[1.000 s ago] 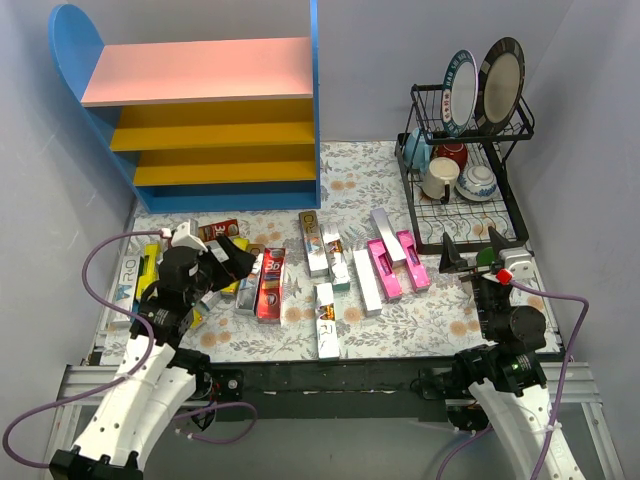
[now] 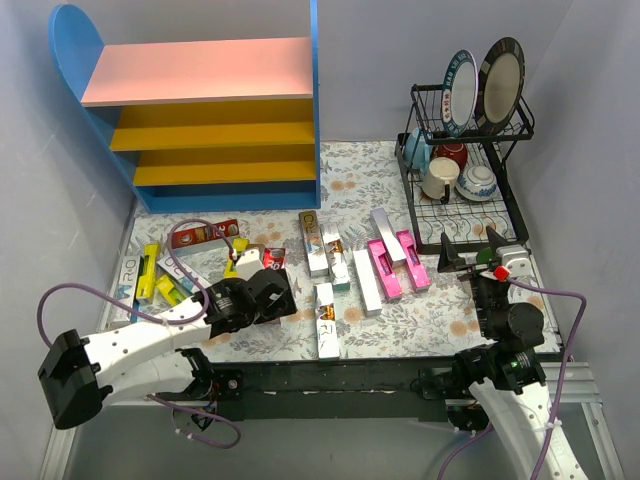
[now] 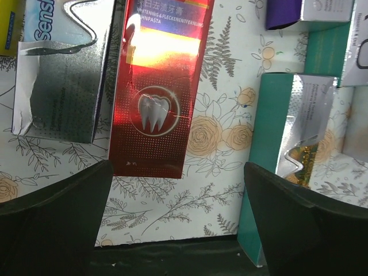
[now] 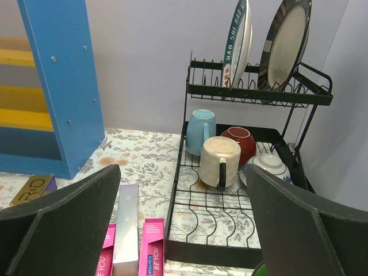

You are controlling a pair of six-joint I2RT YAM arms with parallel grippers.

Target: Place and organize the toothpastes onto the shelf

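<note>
My left gripper (image 2: 275,295) is open and hangs over toothpaste boxes at the front of the table. In the left wrist view a red box (image 3: 155,103) lies between and just beyond its fingers, a silver box (image 3: 60,92) left of it, a teal-and-silver box (image 3: 293,126) to the right. Yellow boxes (image 2: 150,270), pink boxes (image 2: 385,270) and white boxes (image 2: 366,282) lie across the table. The blue shelf unit (image 2: 315,150) with pink and yellow boards stands empty at the back left. My right gripper (image 2: 472,250) is open at the right, with nothing between its fingers.
A black dish rack (image 2: 430,242) with plates, mugs and bowls stands at the back right. Free table shows between the shelf and rack. The table's front edge (image 2: 300,375) is close below the left gripper; walls bound both sides.
My left gripper has moved right and toward the front, over the red box, with the arm swinging round. The right arm and the boxes show no visible change.
</note>
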